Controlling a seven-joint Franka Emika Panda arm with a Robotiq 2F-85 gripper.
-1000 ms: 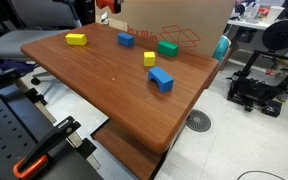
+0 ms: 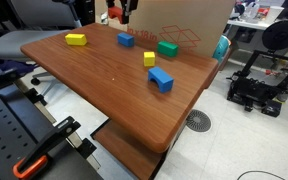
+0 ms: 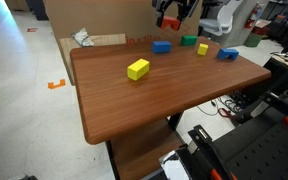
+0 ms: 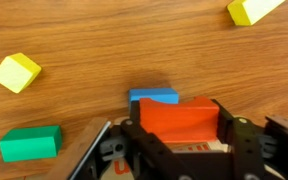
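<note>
A red block (image 4: 180, 119) sits between the fingers of my gripper, which is shut on it. In the wrist view the block partly covers a blue block (image 4: 154, 96) on the table below. From the second exterior view, the red block (image 3: 171, 22) hangs in the air above the blue block (image 3: 162, 46), with a gap between them. In the first exterior view my gripper (image 2: 117, 14) is at the top edge, and most of the arm is out of frame.
A green block (image 2: 167, 48), a small yellow block (image 2: 149, 60) and a second blue block (image 2: 160, 79) stand to one side. Another yellow block (image 2: 76, 40) lies on the other side. The near part of the wooden table (image 2: 114, 90) is clear.
My gripper and the red block have come down in the first exterior view. The blocks on the table have not moved.
</note>
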